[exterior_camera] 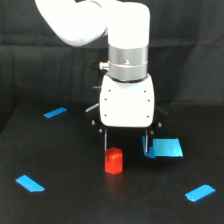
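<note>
A small red block (114, 161) stands on the dark table near the middle of the camera view. My gripper (126, 144), under a white hand, points downward just above and behind it. Its thin dark fingers stand apart, one near the red block and the other near a small blue piece (150, 152). Nothing shows between them. Whether the left finger touches the block cannot be made out against the dark background.
A light blue square (168, 147) lies just right of the gripper. Blue tape marks lie at the back left (55, 112), front left (30, 184) and front right (200, 192). The table in front of the red block is clear.
</note>
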